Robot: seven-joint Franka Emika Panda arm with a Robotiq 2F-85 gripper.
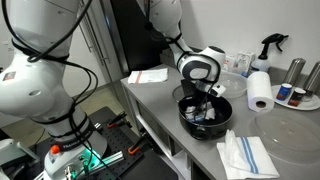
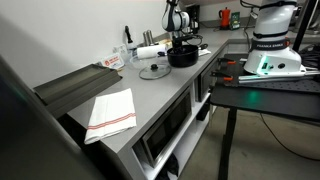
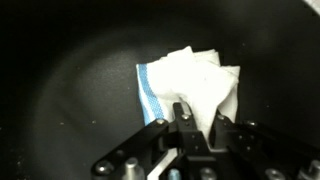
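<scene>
A white cloth with a blue stripe [image 3: 190, 78] lies bunched on the dark floor of the black pot [image 3: 80, 110]. My gripper is shut on the cloth, whose folds spread out past the fingertips in the wrist view. In exterior view 1 the arm reaches down into the pot [image 1: 205, 132], and part of the white cloth [image 1: 206, 115] shows below the gripper, inside the rim. Exterior view 2 has the pot [image 2: 182, 58] far off on the counter, hiding the fingertips and the cloth.
A folded white towel with blue stripes [image 1: 246, 158] lies right of the pot, near the counter edge. Behind stand a paper towel roll [image 1: 260, 91] and a clear lid [image 1: 232, 84]. Another clear lid [image 1: 290, 135] lies at right. A white towel [image 1: 148, 75] is at left.
</scene>
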